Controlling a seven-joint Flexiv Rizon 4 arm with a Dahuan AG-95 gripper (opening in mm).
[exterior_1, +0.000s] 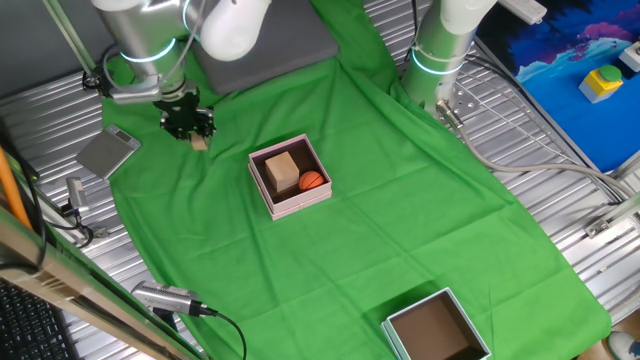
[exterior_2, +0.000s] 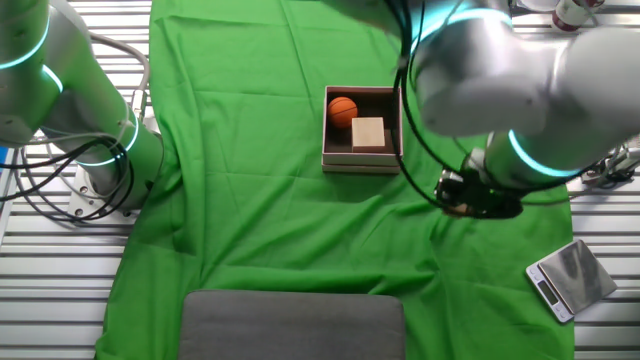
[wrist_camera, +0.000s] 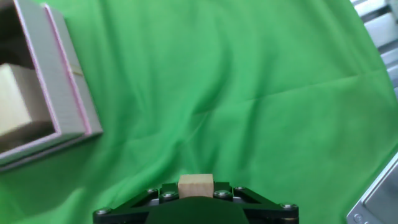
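Observation:
A small pale wooden block (wrist_camera: 196, 185) is pinched in my gripper, which is shut on it and hangs over the green cloth. In exterior view 1 the gripper (exterior_1: 190, 128) stands left of the pink-rimmed box (exterior_1: 297, 205), with the block (exterior_1: 199, 143) just showing beneath it. Inside that box lie a larger wooden block (exterior_1: 282, 171) and an orange ball (exterior_1: 312, 180). The wrist view catches only the box's side (wrist_camera: 68, 68) and part of the larger block (wrist_camera: 22, 102) at left.
A digital scale (exterior_1: 108, 152) lies at the cloth's left edge. Another box (exterior_1: 392, 335), light-rimmed and empty, is at the front right. A grey pad (exterior_2: 290, 325) and the base of my own arm (exterior_1: 437, 65) border the cloth. Open cloth lies between the boxes.

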